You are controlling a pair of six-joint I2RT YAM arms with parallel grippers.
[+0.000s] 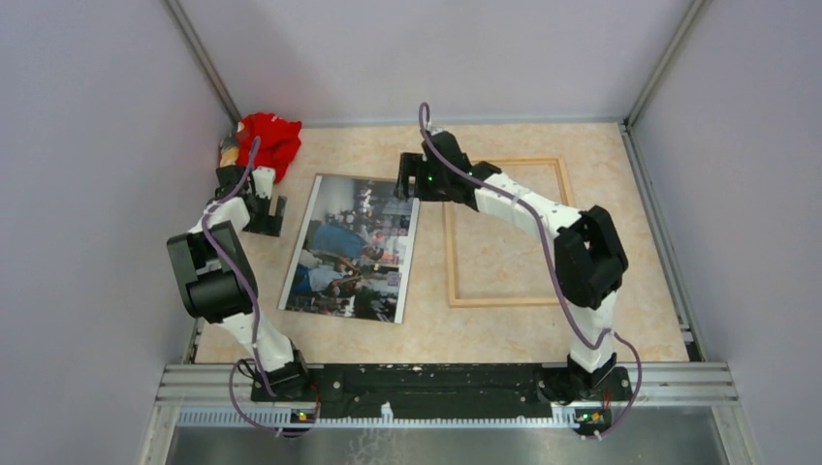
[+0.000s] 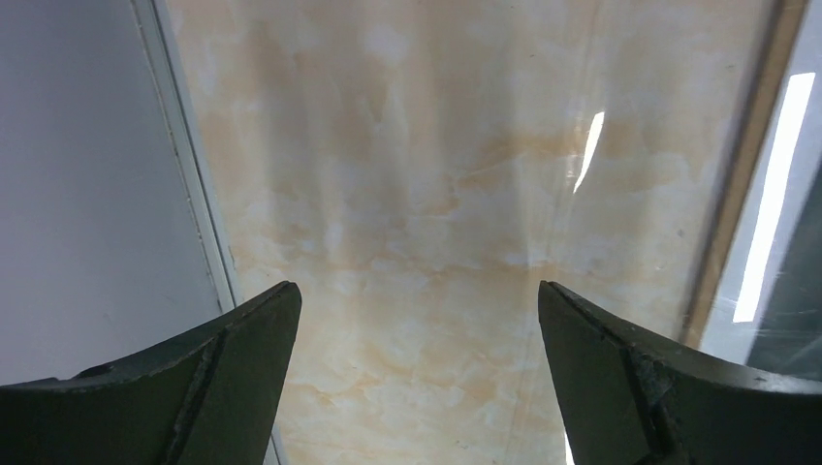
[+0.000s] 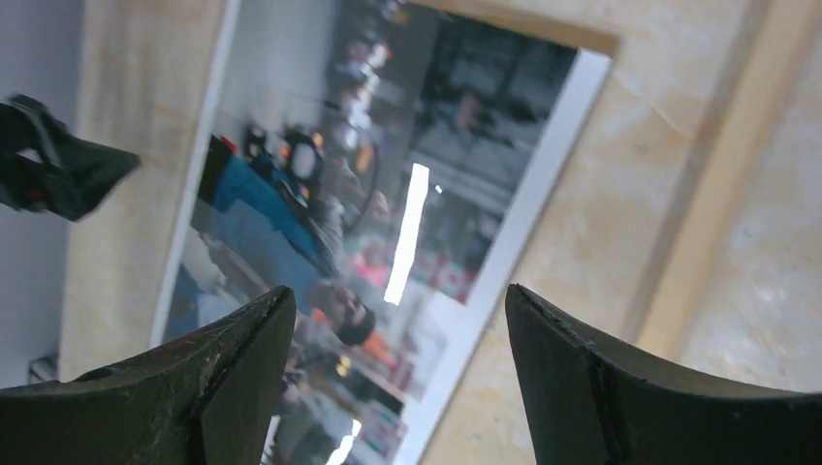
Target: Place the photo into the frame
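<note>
The photo [image 1: 359,252] lies flat at mid-left of the table, white-bordered, on a thin board whose brown edge shows along its top. To its right is the empty wooden frame [image 1: 453,276], bare table showing inside it. My right gripper [image 1: 404,177] hangs open over the photo's upper right corner. In the right wrist view the photo [image 3: 388,194] is spread out beneath the fingers [image 3: 242,358], and one bar of the wooden frame [image 3: 722,184] runs at the right. Left of the photo, my left gripper [image 1: 279,215] stands open above bare table, nothing between its fingers.
A crumpled red cloth [image 1: 271,140] lies in the back left corner, behind the left gripper. Grey walls close in the back and both sides. Table is clear in front of the photo and right of the wooden frame.
</note>
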